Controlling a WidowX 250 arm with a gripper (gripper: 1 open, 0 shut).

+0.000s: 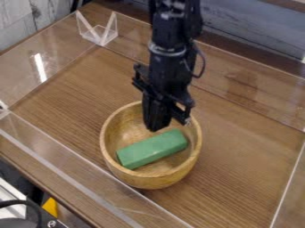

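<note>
A yellow bowl (179, 169) sits on the wooden table in the lower middle, with a green rectangular block (152, 150) lying inside it. The black arm reaches down from the top, its gripper (159, 118) pointing down just above the bowl's back part, behind the block and apart from it. The gripper's fingertips are dark and small; nothing shows held, and it looks shut.
A clear plastic holder (98, 28) stands at the back left. The wooden table (248, 125) is clear to the right and left of the bowl. A dark cable and a yellow object lie at the lower left edge.
</note>
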